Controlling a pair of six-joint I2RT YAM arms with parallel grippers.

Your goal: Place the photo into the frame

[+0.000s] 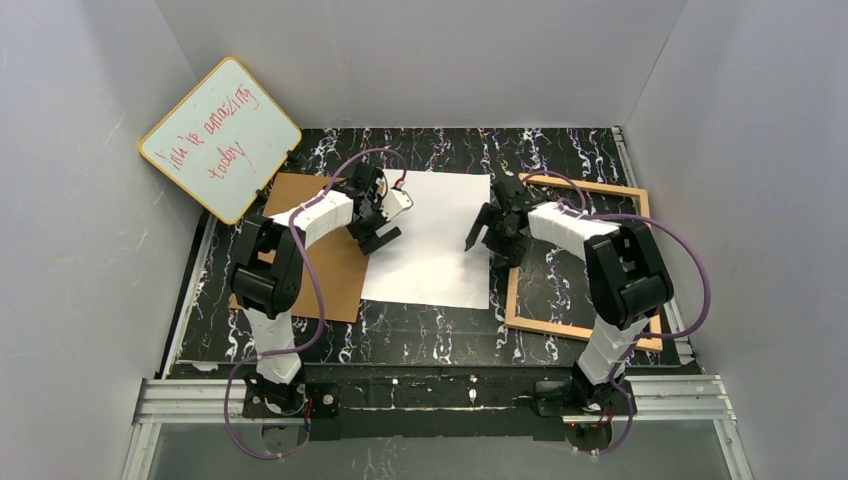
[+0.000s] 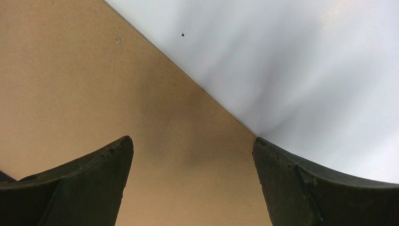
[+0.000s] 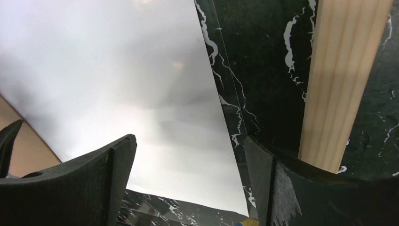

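Note:
A white sheet (image 1: 430,262), its upper face blank, lies flat at the middle of the table. It is likely the photo, face down. The wooden frame (image 1: 511,295) lies to its right, partly covered by my right arm. A brown board (image 1: 325,285) borders the sheet on the left. My left gripper is open over the board near the seam with the sheet, nothing between its fingers. My right gripper is also open and empty, with one finger (image 3: 123,153) above the sheet and the other beyond its right edge, beside the frame's bar.
A whiteboard (image 1: 222,140) with red writing leans at the back left. Dark marbled table (image 1: 420,335) shows clear in front of the sheet and inside the frame. A purple cable (image 1: 703,290) loops along each arm.

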